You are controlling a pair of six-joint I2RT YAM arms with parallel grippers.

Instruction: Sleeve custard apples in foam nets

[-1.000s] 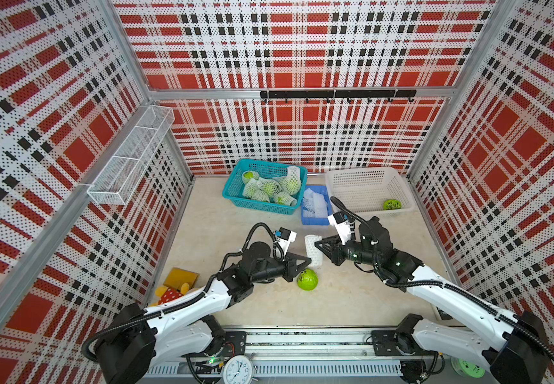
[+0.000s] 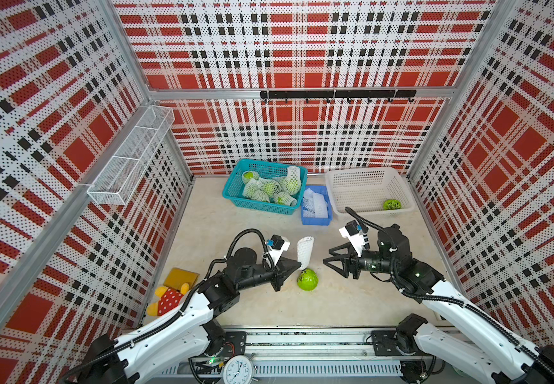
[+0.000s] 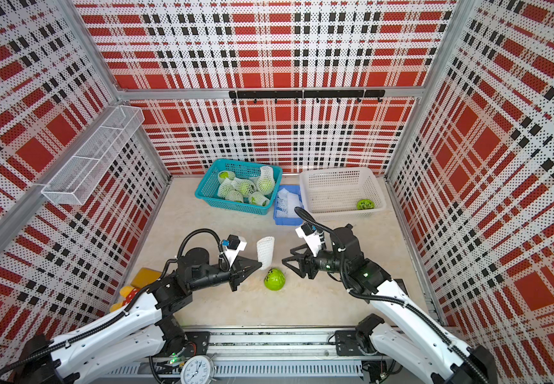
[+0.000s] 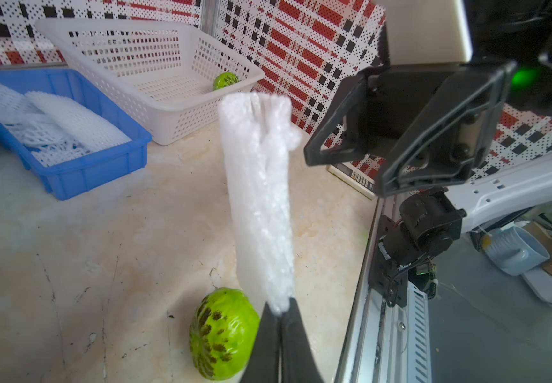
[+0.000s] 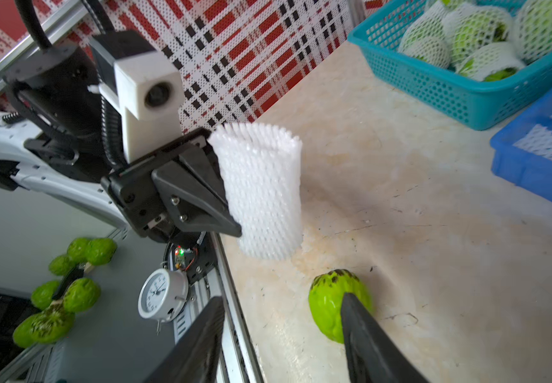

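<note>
A white foam net stands upright, its top end gaping, with the fingers of my left gripper shut on its lower edge. Under it a green custard apple with brown spots rests bare on the table, just below and beside the net. To the right, my right gripper is open and apart from the net; in its own wrist view the custard apple shows beyond the fingers. Another bare custard apple lies in the white basket.
A teal basket at the back holds several netted fruits. Beside it a blue tray contains flat foam nets. A plush toy lies at the left edge. The table's front and right middle are free.
The right gripper has opened, let go of the net and drawn back to the right. The left gripper has moved slightly left and down with the net; the custard apple has stayed put.
</note>
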